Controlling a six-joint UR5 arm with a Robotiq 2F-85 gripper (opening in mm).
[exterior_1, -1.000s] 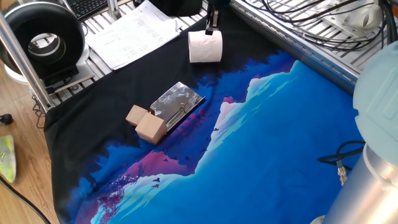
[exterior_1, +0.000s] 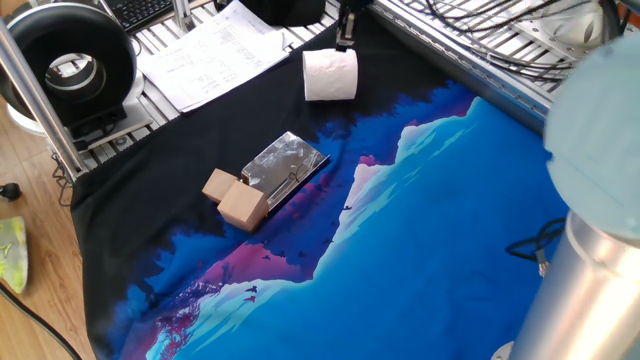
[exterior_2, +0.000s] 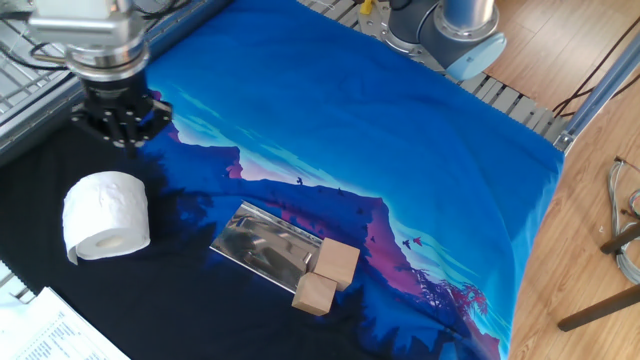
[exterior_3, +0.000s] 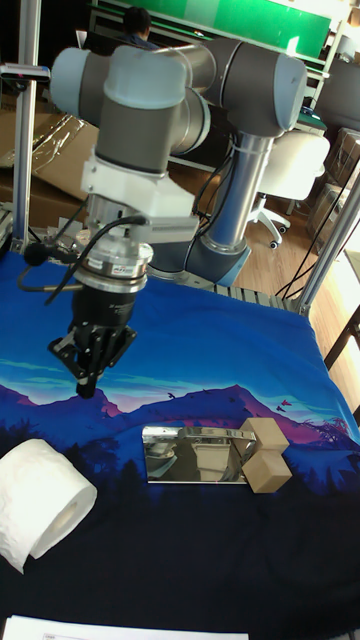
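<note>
My gripper (exterior_3: 87, 386) hangs above the cloth at the left of exterior view 3. Its black fingers meet at the tips and it looks shut, with nothing visible between them. In exterior view 2 the gripper (exterior_2: 127, 143) is near the white paper roll (exterior_2: 105, 215), apart from it in that picture. The roll (exterior_1: 330, 76) lies on its side on the dark part of the cloth. A shiny metal plate (exterior_3: 194, 455) rests mid-cloth, with two light wooden blocks (exterior_3: 265, 470) (exterior_1: 243, 205) against one end. Exterior view 1 cuts off most of the gripper at its top edge.
Printed sheets (exterior_1: 215, 58) lie beside the cloth, near a black ring-shaped object (exterior_1: 70, 68). Cables (exterior_1: 500, 40) run over the slatted frame beyond the metal rail. The blue part of the cloth (exterior_1: 420, 240) is free of objects.
My gripper has shifted slightly right and up in exterior view 1, while the arm's pale blue joint cover has come further left into the picture. Roll, plate and blocks have stayed put.
</note>
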